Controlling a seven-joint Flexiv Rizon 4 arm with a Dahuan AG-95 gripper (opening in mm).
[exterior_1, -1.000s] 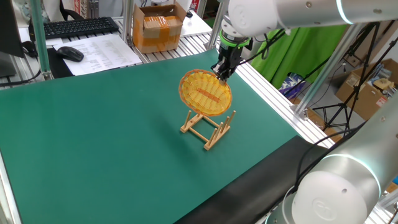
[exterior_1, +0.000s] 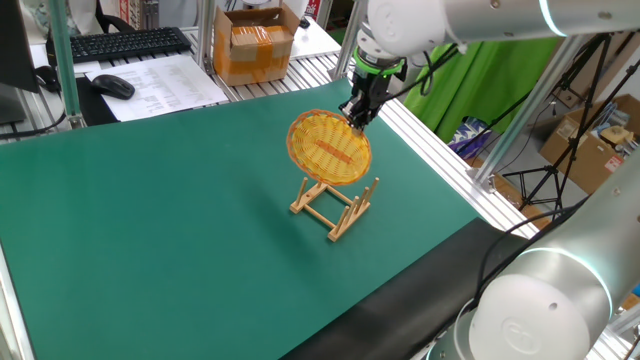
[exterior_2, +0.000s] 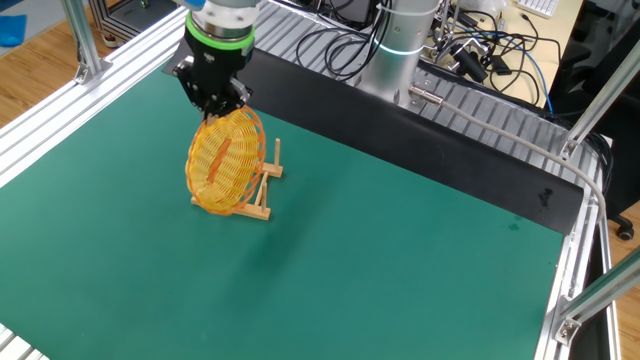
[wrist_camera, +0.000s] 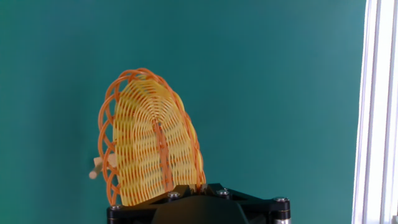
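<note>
A shallow oval woven basket (exterior_1: 329, 148), yellow with an orange rim and an orange stripe, stands steeply tilted. My gripper (exterior_1: 357, 127) is shut on its upper rim; in the wrist view the rim (wrist_camera: 194, 149) runs down to the dark fingers at the bottom edge. A small wooden rack (exterior_1: 333, 212) with upright pegs lies on the green table below the basket. In exterior view 2 the basket (exterior_2: 224, 162) hides much of the rack (exterior_2: 262, 211). Whether the basket's lower edge touches the rack cannot be made out.
The green tabletop (exterior_1: 150, 220) is bare around the rack. A black strip (exterior_2: 400, 155) runs along the robot's side. Beyond the table edge are a cardboard box (exterior_1: 254, 45), a mouse (exterior_1: 113, 87) and a keyboard (exterior_1: 120, 44).
The basket has shifted very slightly to the left and up in exterior view 1, still at the gripper. The rack has not moved.
</note>
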